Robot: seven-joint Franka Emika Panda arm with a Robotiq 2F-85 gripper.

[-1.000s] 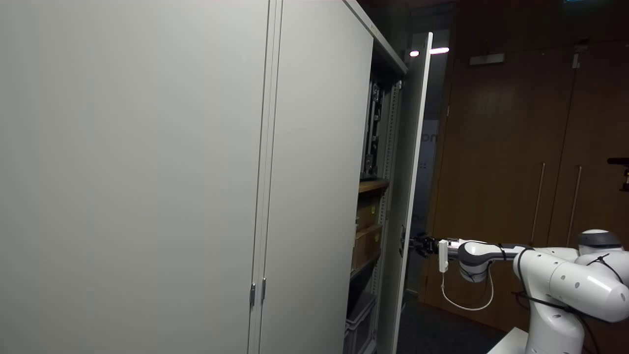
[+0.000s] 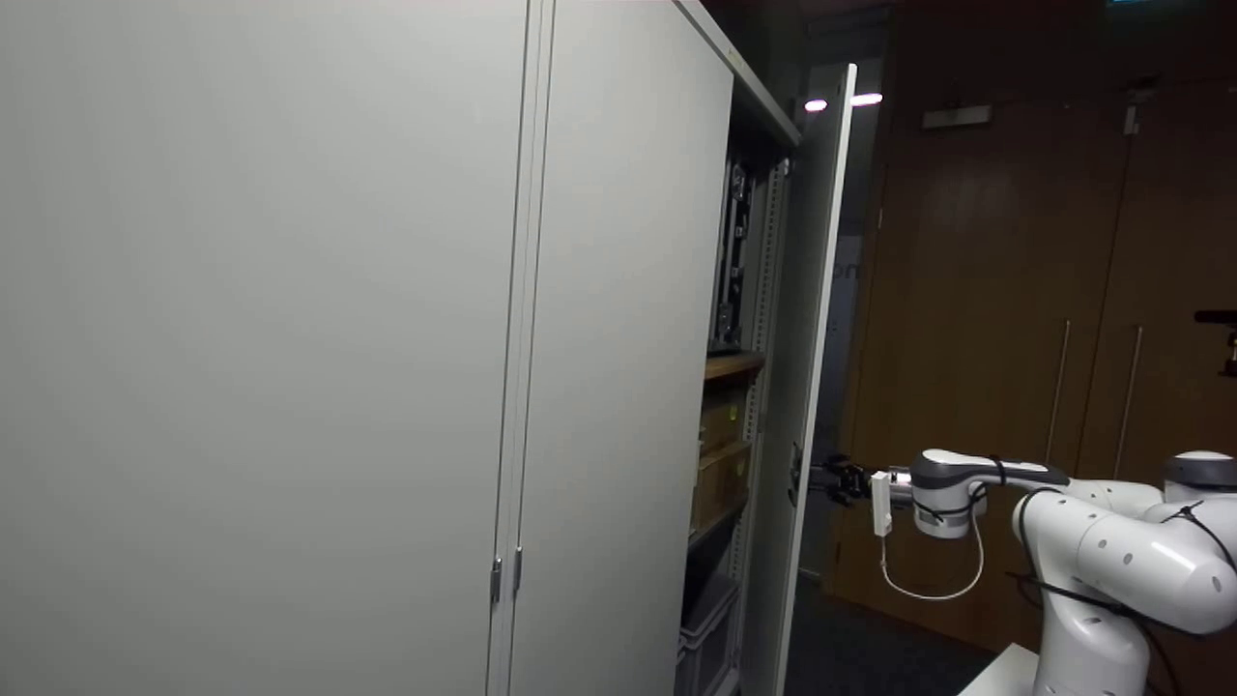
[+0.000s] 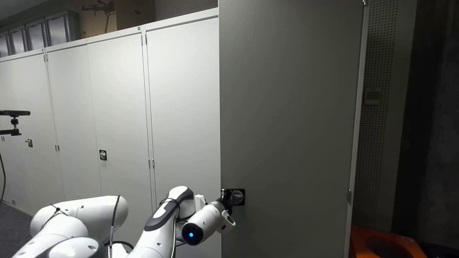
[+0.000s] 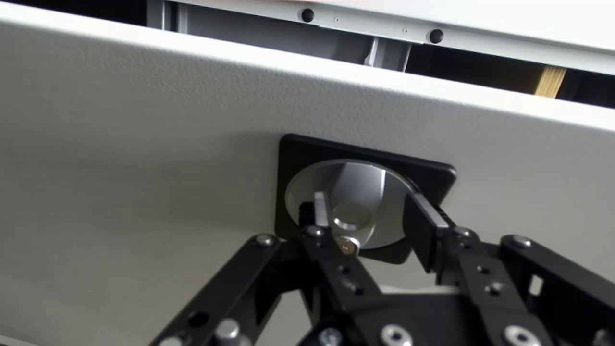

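A grey cabinet door (image 3: 288,107) stands swung out from its cabinet, its free edge (image 2: 829,267) away from the frame. On its face is a handle, a black square plate (image 4: 300,150) with a round recess and a silver turning grip (image 4: 358,187). My gripper is at this handle, its two black fingers (image 4: 424,228) spread apart, one on each side of the silver grip. A gap shows between the grip and the right finger; whether the left one touches it I cannot tell. From behind, the gripper (image 3: 226,200) partly covers the handle's left side.
Inside the cabinet are cardboard boxes (image 2: 721,481), a wooden shelf (image 2: 731,365) and grey bins (image 2: 707,638). The neighbouring cabinet doors (image 3: 183,107) are closed. An orange object (image 3: 385,245) lies on the floor beyond the open door.
The door has shifted very slightly outward, to the right in exterior view 1. My arm's wrist has moved a little right and its joints have turned; the gripper remains at the handle.
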